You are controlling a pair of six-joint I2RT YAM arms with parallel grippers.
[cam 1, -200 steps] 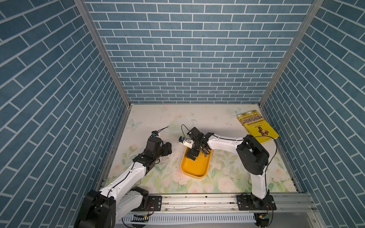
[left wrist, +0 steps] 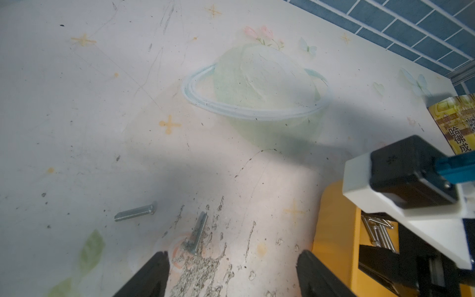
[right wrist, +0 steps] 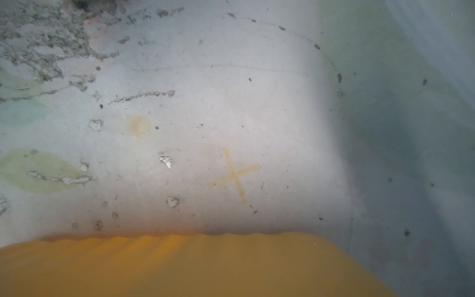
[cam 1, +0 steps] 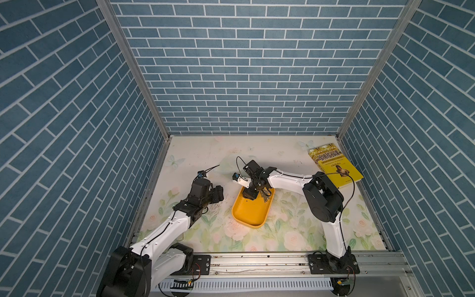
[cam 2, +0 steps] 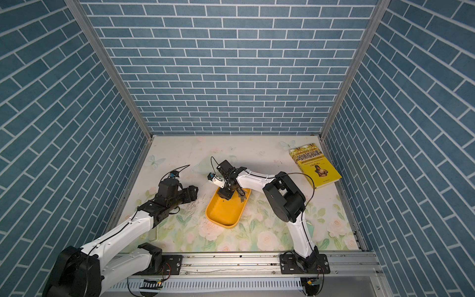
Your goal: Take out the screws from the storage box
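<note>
The orange storage box stands near the middle of the table. Several silver screws lie inside it at its back end. My right gripper reaches down into the box beside those screws; whether its fingers are open is hard to see. On the bare table to the left of the box lie two loose screws, one screw nearly flat across the left wrist view and another screw pointing upward. My left gripper is open above the table, its fingers well apart, nothing between them.
A yellow book lies at the back right. The box wall fills the bottom of the right wrist view, with bare table past it. The back of the table is clear except for the yellow book.
The box has shifted slightly to the left and toward the back. My right arm has moved the same way, its gripper still inside the box. The left arm looks unmoved.
</note>
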